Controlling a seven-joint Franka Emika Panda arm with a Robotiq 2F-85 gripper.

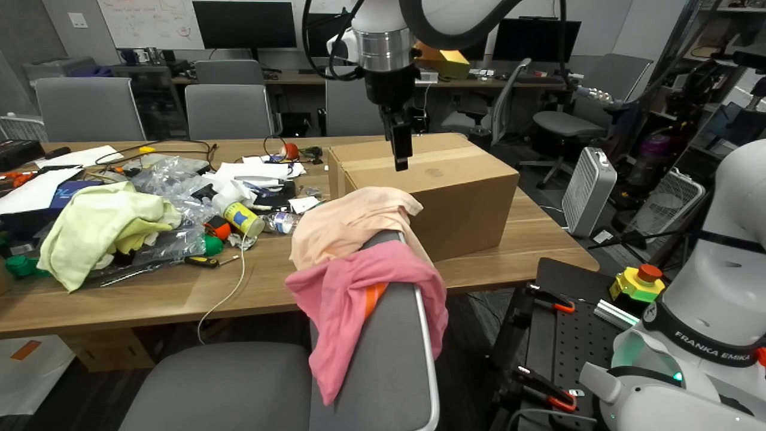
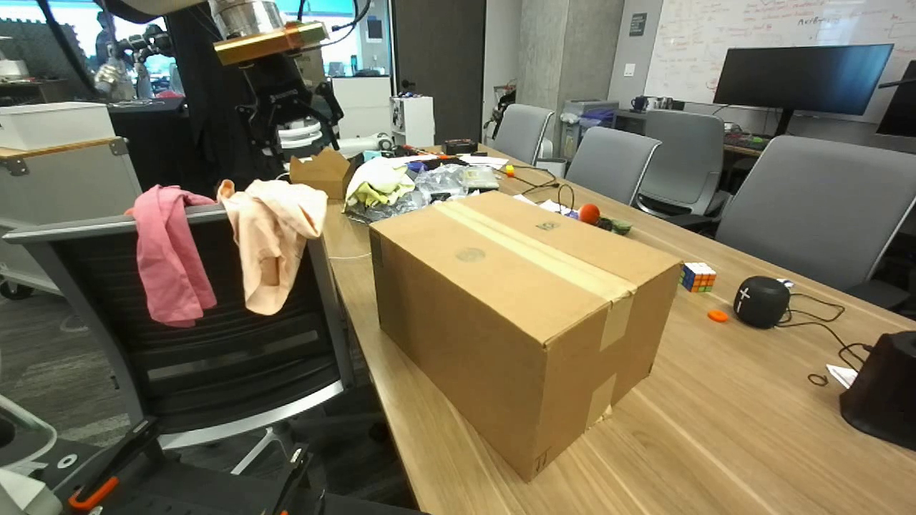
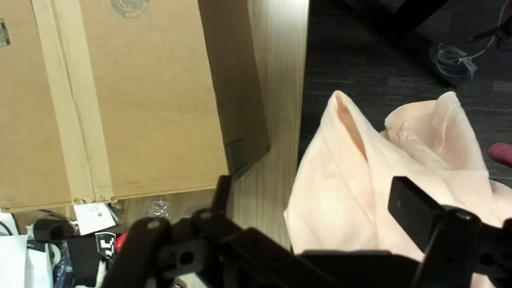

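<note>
My gripper is open in the wrist view, its two black fingers wide apart with nothing held between them. Below and partly between them lies a peach cloth (image 3: 355, 192), rumpled, with a raised fold. In exterior view 1 the gripper (image 1: 400, 154) hangs above the cardboard box and the chair back, clear of both. The peach cloth (image 1: 352, 222) drapes over the top of the chair back (image 1: 391, 345). Beside it on the same chair back hangs a pink cloth (image 1: 359, 287) with an orange stripe.
A large closed cardboard box (image 2: 515, 275) stands on the wooden table (image 2: 721, 412), close to the chair. A pale yellow cloth (image 1: 108, 222) lies among plastic bags and tools at the table's left. Several grey chairs line the far side.
</note>
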